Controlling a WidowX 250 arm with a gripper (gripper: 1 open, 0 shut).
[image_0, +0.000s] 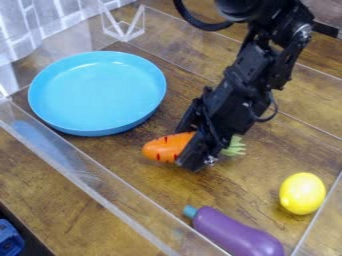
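An orange toy carrot (166, 148) with dark stripes and pale green leaves lies low over the wooden surface in the middle. My black gripper (201, 145) comes down from the top right and is shut on the carrot's middle, hiding part of it; whether the carrot touches the wood is not clear.
A blue plate (96, 92) sits at the upper left. A yellow lemon (302, 194) and a purple eggplant (234, 232) lie at the lower right. Clear plastic walls edge the workspace, with bare wood between.
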